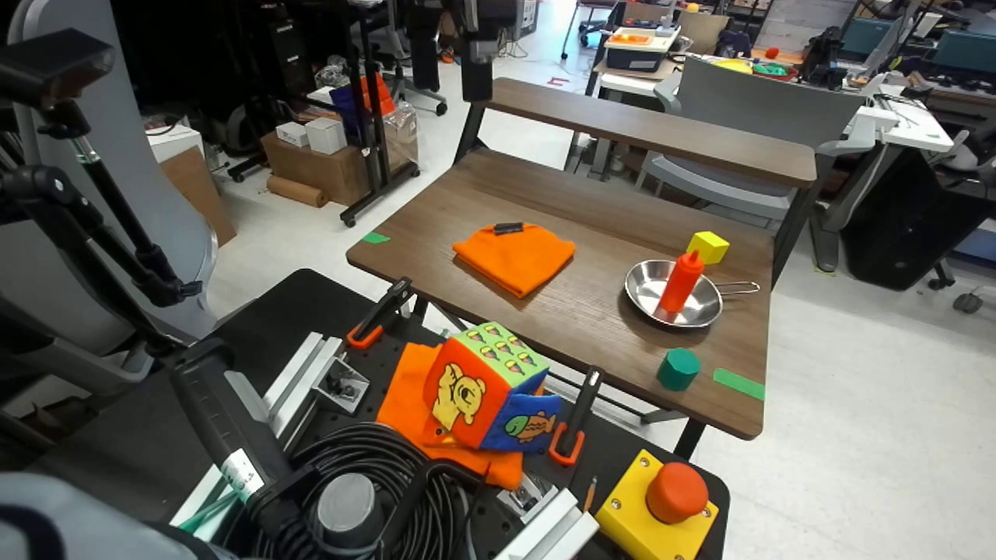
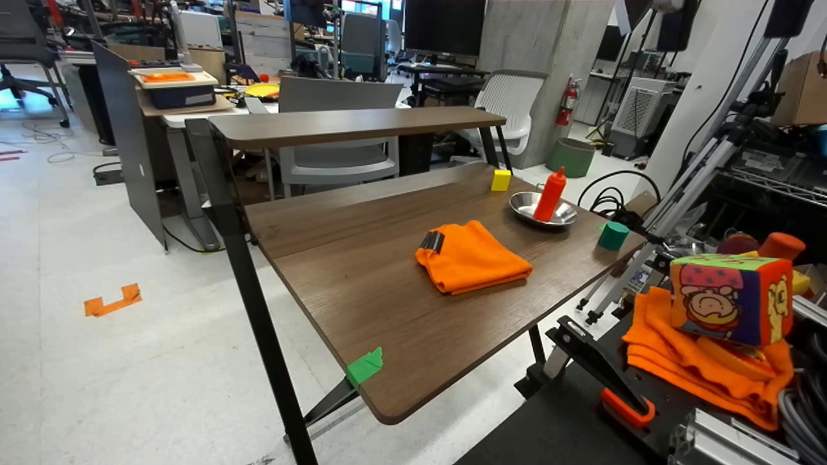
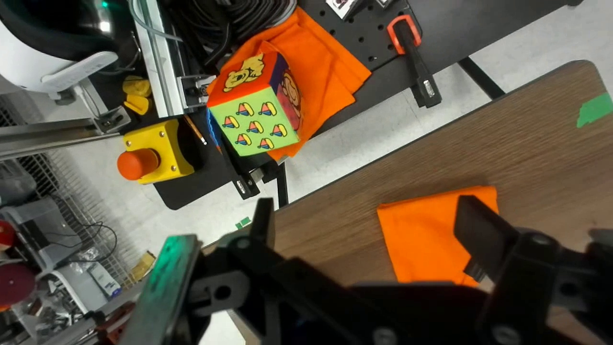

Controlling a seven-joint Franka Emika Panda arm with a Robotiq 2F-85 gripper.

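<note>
High over the far left of the table, the dark gripper hangs at the top edge of exterior view 1. In the wrist view my gripper is open, its fingers wide apart with nothing held. A folded orange cloth [image 1: 516, 261] lies on the wooden table, a small black piece [image 2: 432, 241] at its edge. Inside the metal pan [image 1: 644, 291] stands a red squeeze bottle [image 1: 682, 283]. Behind the pan sits a yellow block [image 1: 709, 247]. A green block [image 1: 678, 369] rests near the table's front right. The wrist view shows the cloth [image 3: 422, 230] well below the fingers, partly hidden.
A raised wooden shelf [image 1: 644, 131] spans the table's back. In front, a black bench [image 1: 308, 303] carries a picture cube [image 1: 485, 392] on orange cloth, clamps, coiled cable and a red button on a yellow box [image 1: 658, 509]. Bare tabletop lies between the folded cloth and pan.
</note>
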